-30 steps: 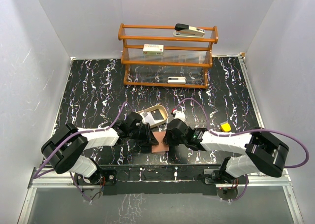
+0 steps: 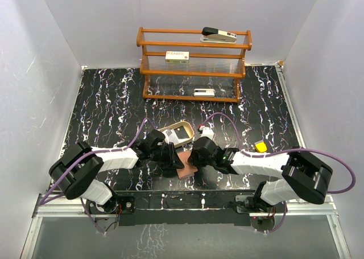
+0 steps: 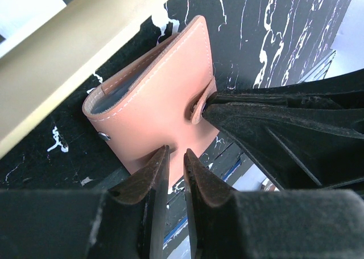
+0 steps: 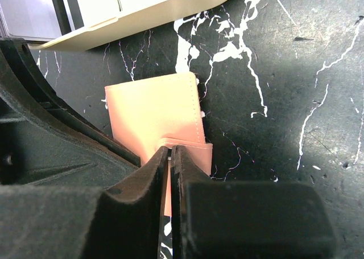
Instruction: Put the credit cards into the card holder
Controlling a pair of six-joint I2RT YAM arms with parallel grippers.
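Observation:
The pink card holder (image 2: 185, 171) lies at the front middle of the table between my two grippers. Its mouth gapes a little in the left wrist view, where a dark inside shows. My left gripper is shut on the holder's body, though what lies between its tips is mostly hidden. From the other side, my right gripper pinches the holder's small strap (image 4: 190, 149). Credit cards (image 4: 31, 8) rest in a cream tray (image 2: 190, 128) just behind the holder.
Close behind the grippers, the tray's wall (image 3: 85, 57) stands near the holder. A wooden rack (image 2: 193, 72) with staplers and a small box is at the back. To the right sits a yellow object (image 2: 260, 147).
The holder has turned slightly, its front end swinging a little to the right. Both grippers stay nearly in place, and the tray has not moved.

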